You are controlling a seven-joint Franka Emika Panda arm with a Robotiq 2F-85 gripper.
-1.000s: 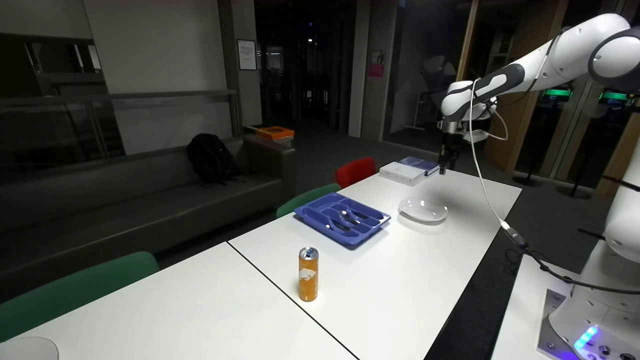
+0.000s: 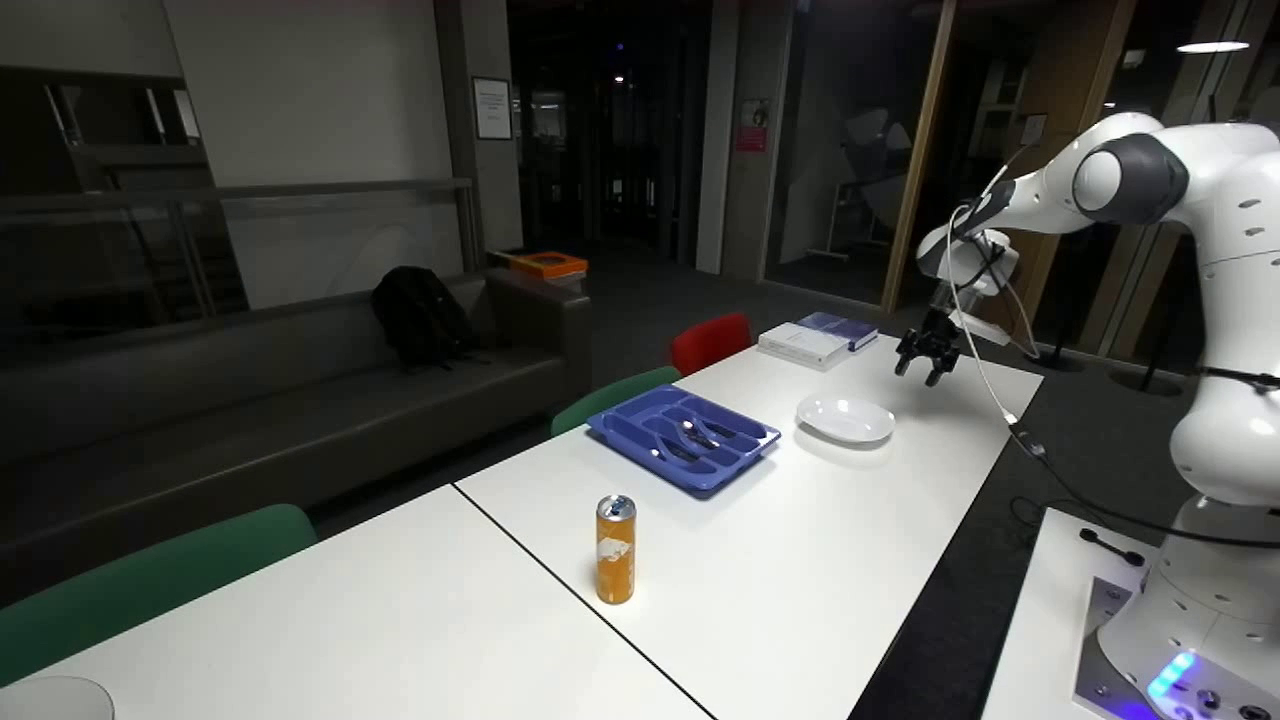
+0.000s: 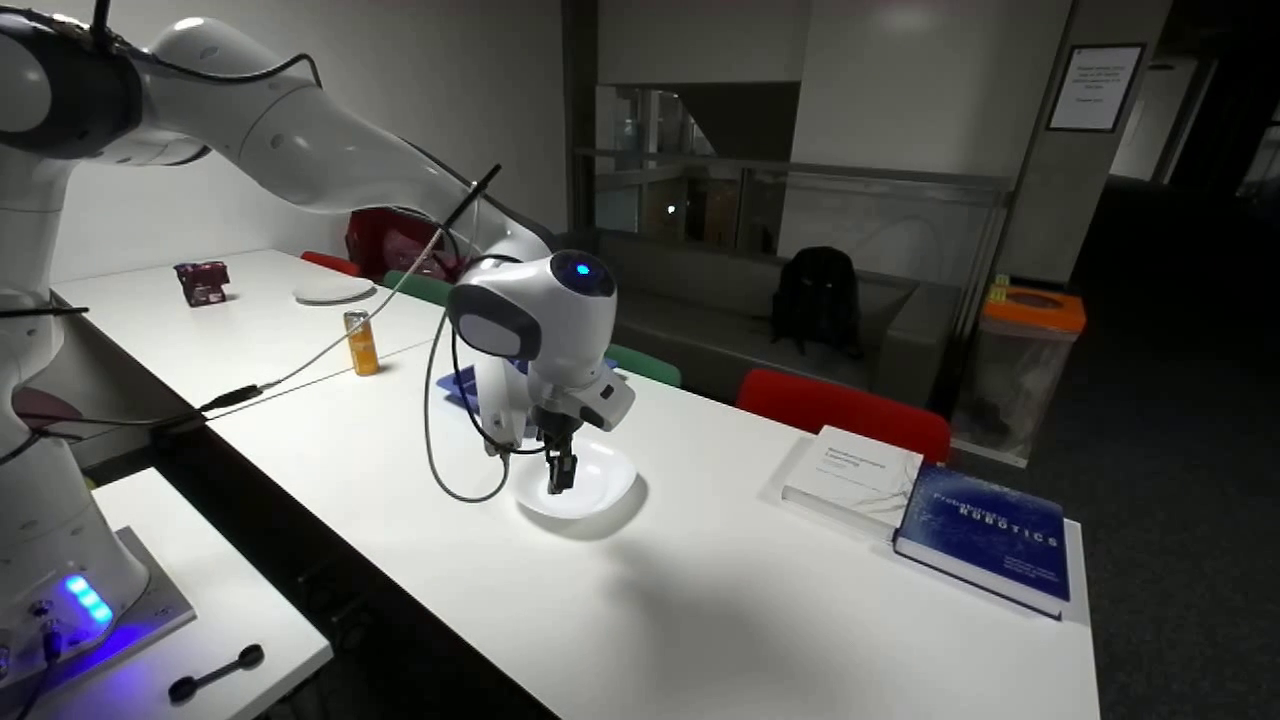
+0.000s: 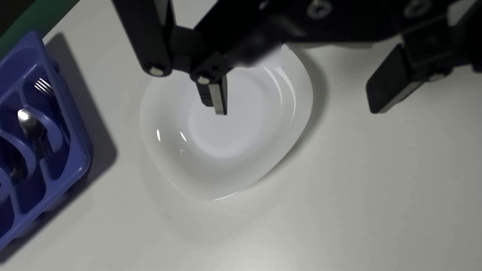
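Note:
My gripper (image 2: 918, 371) stands open above the table, on the far side of the white plate (image 2: 846, 421) in exterior view 1. In the wrist view, one of its fingers (image 4: 219, 99) crosses over the plate (image 4: 221, 174), while the other is over bare table to the right. Nothing lies between them. Exterior view 2 has the gripper (image 3: 560, 470) in front of the plate (image 3: 612, 486), hiding part of it. A blue cutlery tray (image 2: 708, 480) rests beside the plate; a fork (image 4: 43, 86) and a spoon (image 4: 28, 122) show inside it.
An orange can (image 2: 615, 558) stands upright near the table seam. White (image 3: 849, 480) and blue (image 3: 984, 528) books lie at the far end, near a red chair (image 3: 828, 408). Bare table surrounds the plate on its near side. A cable (image 2: 984, 372) hangs from the arm.
The arm has bent and come lower, bringing my gripper down and slightly right in exterior view 1. Its two fingers now show apart there. Plate, tray, can and books have stayed put.

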